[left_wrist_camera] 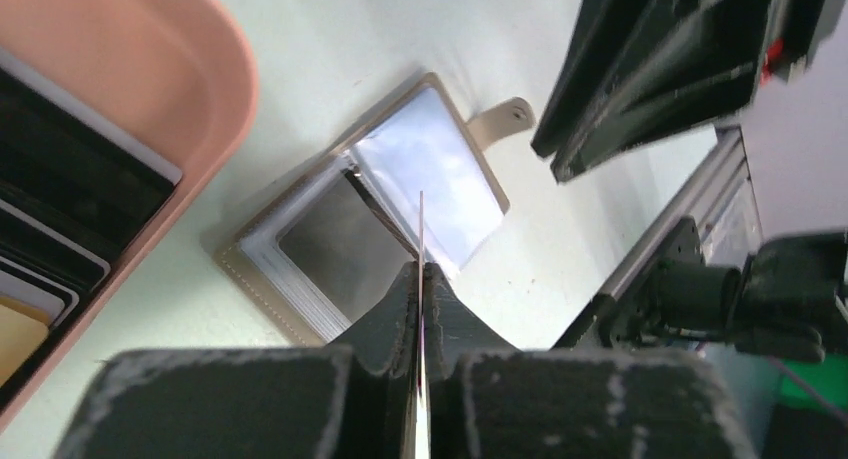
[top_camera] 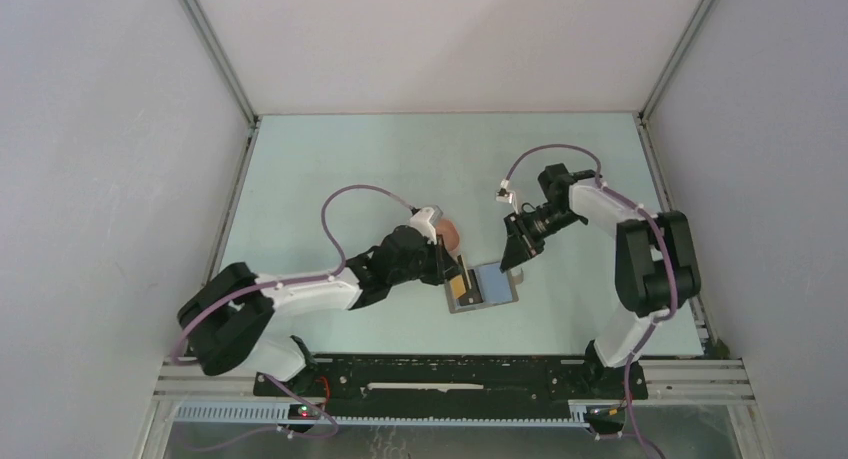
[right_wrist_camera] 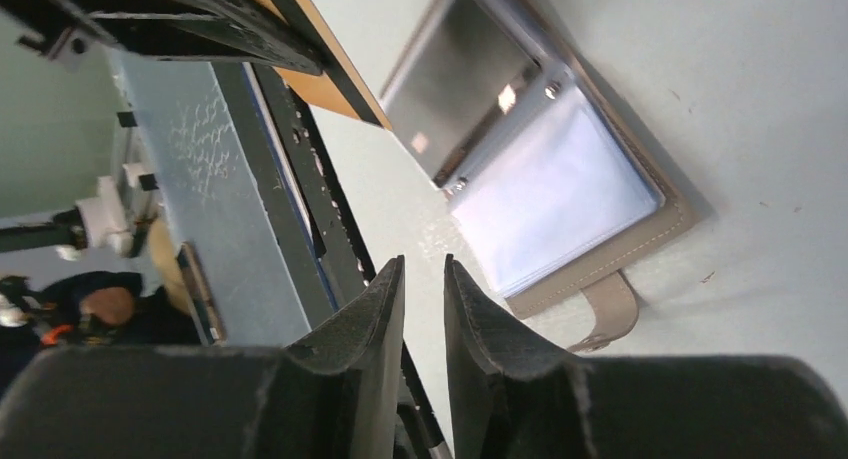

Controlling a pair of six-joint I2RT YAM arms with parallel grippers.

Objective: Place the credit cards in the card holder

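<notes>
My left gripper [top_camera: 446,271] is shut on a tan-and-black credit card [right_wrist_camera: 331,66], held on edge above the open card holder. In the left wrist view the card shows as a thin line between the fingers. The card holder [left_wrist_camera: 432,158] lies on the table, with a clear-sleeved blue-white flap [right_wrist_camera: 550,194] and a dark pocket [right_wrist_camera: 462,79]. My right gripper hangs over the holder's right side, part open, with nothing between its fingertips.
A salmon-pink tray [left_wrist_camera: 218,54] with dark and tan cards in slots sits beside the holder, partly under my left arm. The rest of the table [top_camera: 350,149] is clear.
</notes>
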